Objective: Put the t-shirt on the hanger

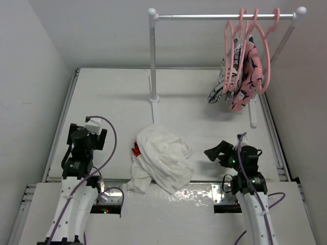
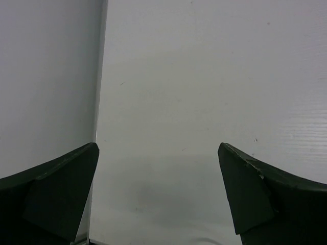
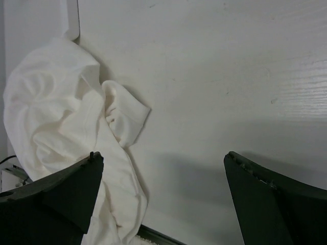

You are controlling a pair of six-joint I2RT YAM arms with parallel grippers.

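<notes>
A crumpled white t-shirt (image 1: 161, 155) lies at the front middle of the table, with a small red patch (image 1: 136, 151) showing at its left edge; its cloth (image 3: 61, 112) fills the left of the right wrist view. Pink hangers (image 1: 265, 61) hang from the rail at the back right, some carrying patterned clothes (image 1: 248, 76). My left gripper (image 1: 87, 133) is open over bare table at the left, nothing between its fingers. My right gripper (image 1: 217, 152) is open, a little to the right of the t-shirt, also empty.
The white rail (image 1: 194, 17) stands on posts, the left post (image 1: 153, 61) rising behind the t-shirt from a foot on the table (image 1: 107, 87). Walls close in at both sides and the back. The back left of the table is clear.
</notes>
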